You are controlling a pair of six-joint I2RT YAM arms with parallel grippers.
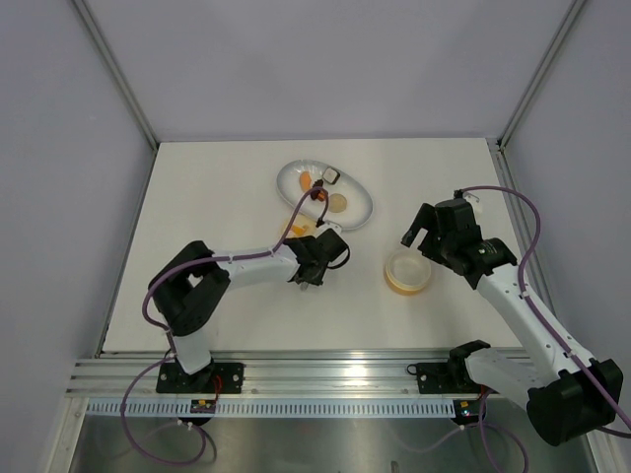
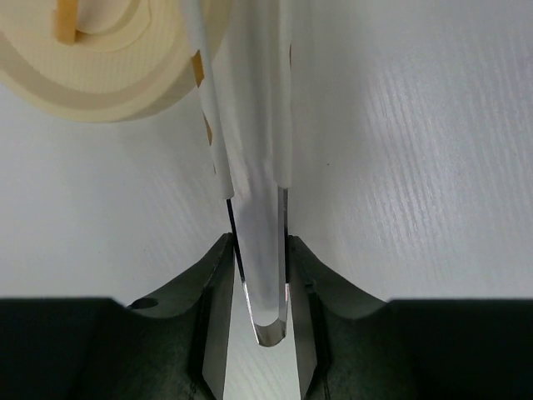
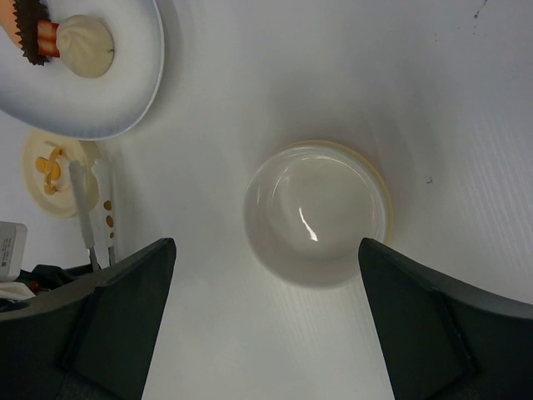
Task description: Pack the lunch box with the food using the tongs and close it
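My left gripper is low over the table, its fingers drawn in around a pair of tongs with white arms and a metal end; whether it grips them I cannot tell. A small cream plate (image 2: 125, 92) with yellow pieces lies beside them. An oval plate (image 1: 360, 202) behind holds food pieces. A white round bowl with a yellowish edge (image 3: 316, 212) sits below my right gripper, which is open and empty.
The white table (image 1: 207, 187) is clear at the back left and around the bowl. The oval plate stands at the back middle.
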